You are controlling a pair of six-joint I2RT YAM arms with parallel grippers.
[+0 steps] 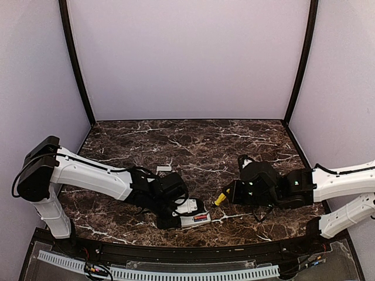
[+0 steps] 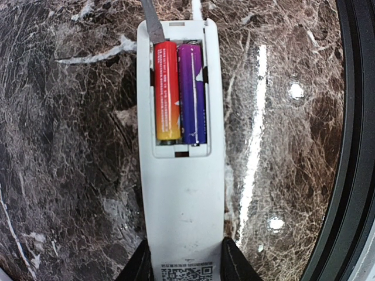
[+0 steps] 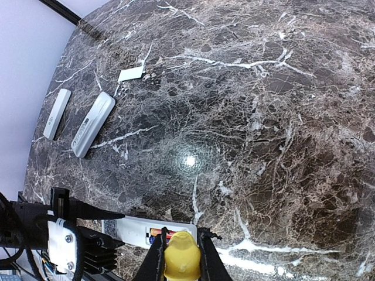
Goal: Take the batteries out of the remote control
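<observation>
The white remote control (image 2: 184, 199) lies on the table with its battery bay uncovered. A red-orange battery (image 2: 167, 91) and a purple battery (image 2: 192, 93) sit side by side in it. My left gripper is shut on the remote's end with the printed code. My right gripper is shut on a tool with a yellow handle (image 3: 182, 257). In the left wrist view the tool's grey metal blade (image 2: 153, 26) reaches over the remote's end wall, its tip at the end of the red-orange battery; whether it touches cannot be told.
Two white elongated pieces (image 3: 94, 124) lie on the far left of the table in the right wrist view, with a small white card (image 3: 130, 74) beyond them. The marble table's middle and right are clear.
</observation>
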